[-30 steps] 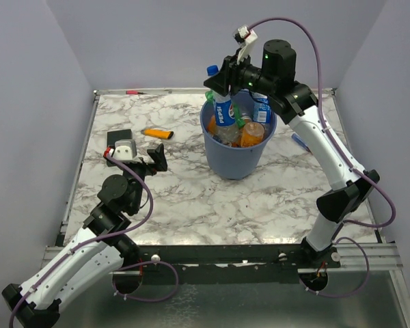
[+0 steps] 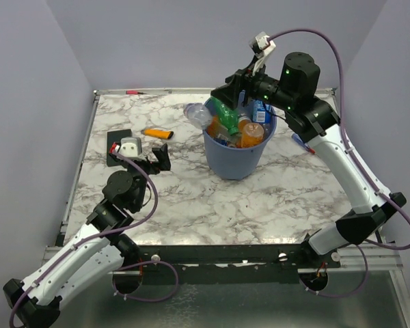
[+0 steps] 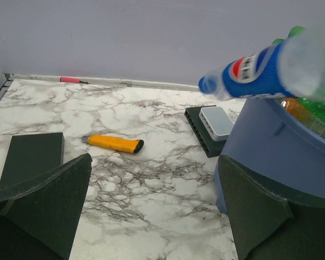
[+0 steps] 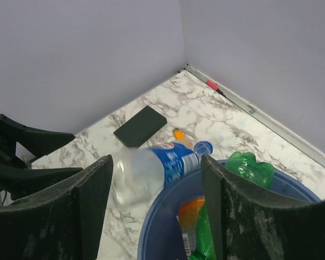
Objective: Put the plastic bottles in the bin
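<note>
A Pepsi bottle [image 2: 197, 115] [image 3: 260, 73] [image 4: 154, 169] with blue cap is tilted over the left rim of the blue bin [image 2: 232, 164] [image 3: 260, 151] [image 4: 162, 216], blurred in the wrist views. The bin holds several bottles, among them a green bottle [image 2: 226, 115] and orange ones [image 2: 253, 134]. My right gripper [image 2: 234, 91] is open above the bin, the Pepsi bottle apart from its fingertips. My left gripper [image 2: 149, 157] stands open left of the bin, nothing between its fingers.
An orange cutter [image 2: 157, 133], a black pad [image 3: 32, 162] and a red tool [image 3: 70, 80] lie left and behind. A black and white device [image 3: 211, 130] sits behind the bin. The front of the table is clear.
My right gripper has let go of the Pepsi bottle and moved right; the bottle went from upright inside the bin to tilted at its left rim.
</note>
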